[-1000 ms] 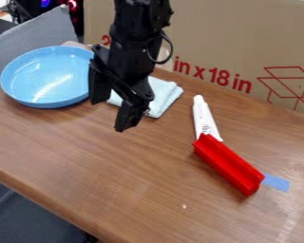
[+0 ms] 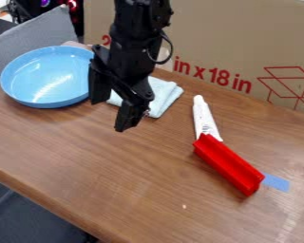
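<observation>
My black gripper [image 2: 117, 106] hangs over the wooden table at the upper middle, open and pointing down, with nothing seen between its fingers. Just behind it lies a folded light cloth [image 2: 162, 96]. To the left is a blue plate [image 2: 48, 76]. At the right a red bar-shaped object [image 2: 227, 164] lies at a slant, touching the lower end of a white tapered object [image 2: 203, 118].
A cardboard box [image 2: 243, 52] stands along the back. A blue strip [image 2: 275, 181] is on the table beside the red object. A grey padded item [image 2: 22, 43] is at the top left. The front of the table [image 2: 129, 180] is clear.
</observation>
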